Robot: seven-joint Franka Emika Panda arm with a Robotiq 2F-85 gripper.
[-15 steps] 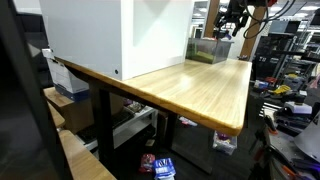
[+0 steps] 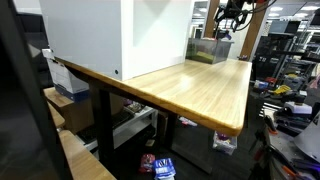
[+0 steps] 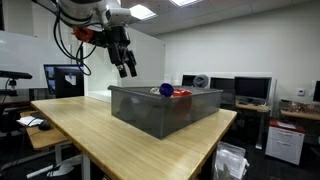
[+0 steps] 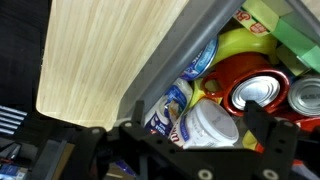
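Above the grey bin hangs my gripper, with its fingers apart and nothing between them. In the wrist view the open gripper straddles the bin's near wall and part of its contents. Below it are a white-lidded container, a blue-labelled can, another blue can and a red can. A yellow item and a green box lie further up. In exterior view 2 a dark blue round item shows above the bin's rim. The lower contents are hidden.
The wooden table is bare beside the bin. A tall white box stands on the table in exterior view 1. Several monitors are on desks behind. A clear plastic bag stands below the table's edge.
In exterior view 1 the gripper has shifted slightly and stays high by the bin. The table and the things under it look unchanged.
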